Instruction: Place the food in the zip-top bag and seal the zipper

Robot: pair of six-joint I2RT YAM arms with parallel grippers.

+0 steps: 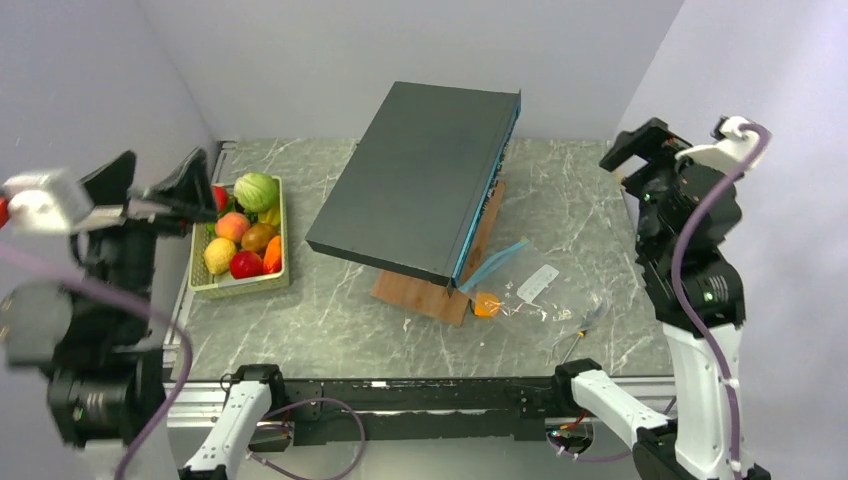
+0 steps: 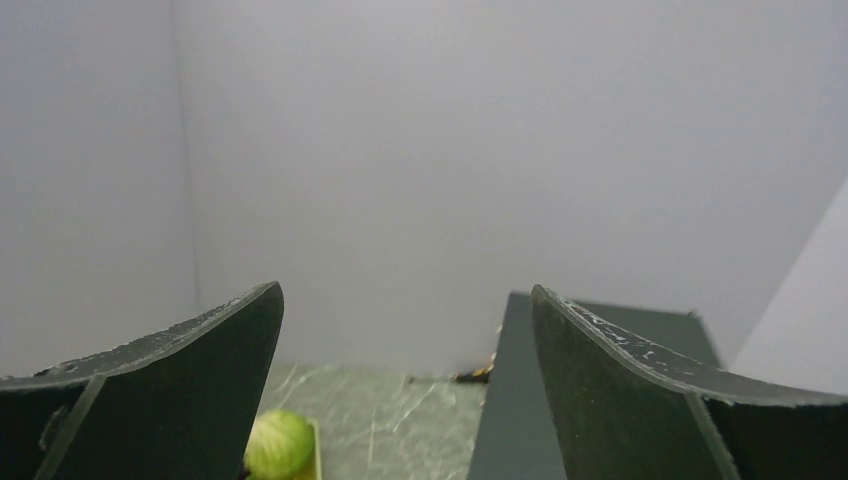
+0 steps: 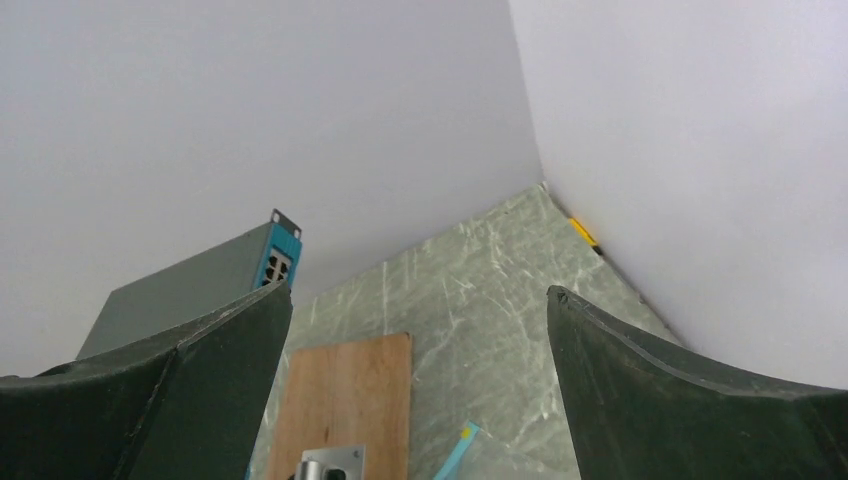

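A clear zip top bag [image 1: 540,288] with a blue zipper strip lies flat on the table, right of centre. An orange piece [image 1: 486,304] shows at its left end; whether it lies inside or under the plastic I cannot tell. Mixed fruit and vegetables fill a pale yellow basket [image 1: 238,287] on the left, with a green cabbage [image 2: 279,443] at its back. My left gripper [image 1: 165,180] is raised beside the basket, its fingers apart and empty. Over the table's right side hangs my right gripper, also open, holding nothing, well away from the bag.
A large dark grey box [image 1: 415,180] stands mid-table on a wooden board [image 1: 420,297], forming a tall obstacle between the basket and the bag. Bare table shows between basket and box and at the back right.
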